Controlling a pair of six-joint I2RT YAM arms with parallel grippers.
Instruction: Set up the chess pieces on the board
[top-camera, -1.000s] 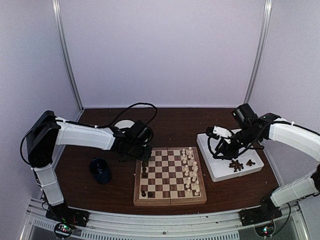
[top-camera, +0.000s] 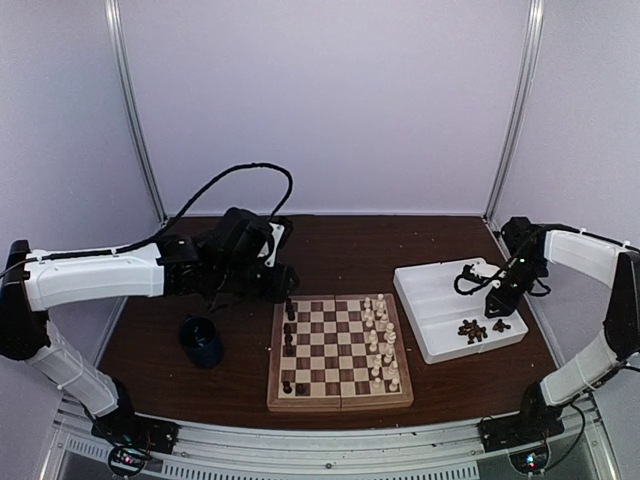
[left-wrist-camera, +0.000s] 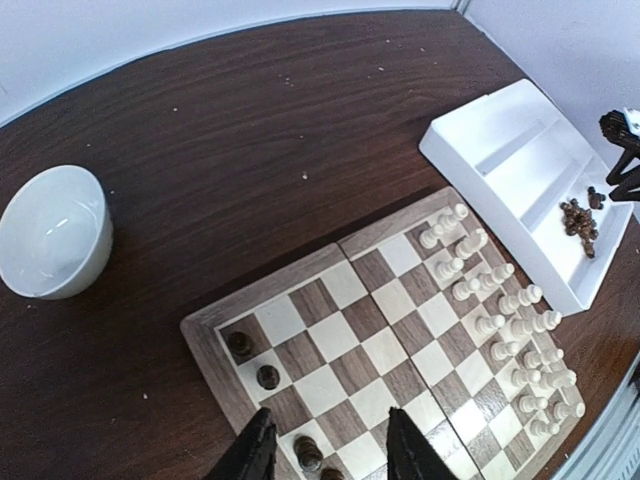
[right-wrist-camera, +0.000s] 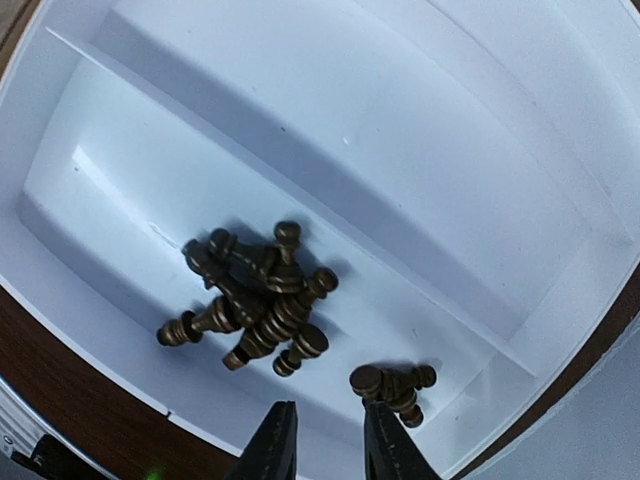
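Observation:
The chessboard (top-camera: 340, 350) has white pieces in rows on its right side and a few dark pieces (left-wrist-camera: 268, 377) along its left side. My left gripper hangs open above the board's left part, nothing between its fingers. Dark pieces lie heaped (right-wrist-camera: 260, 300) in a compartment of the white tray (top-camera: 430, 310), with a smaller group (right-wrist-camera: 390, 390) beside them. My right gripper is open over the tray, near the smaller group, with nothing between its fingers.
A white bowl (left-wrist-camera: 55, 232) stands behind the board at the left, hidden by my left arm in the top view. A dark cup (top-camera: 200, 342) stands left of the board. The back middle of the table is clear.
My left arm has risen and moved slightly back from the board. My right arm has shifted rightward over the tray toward the dark pieces.

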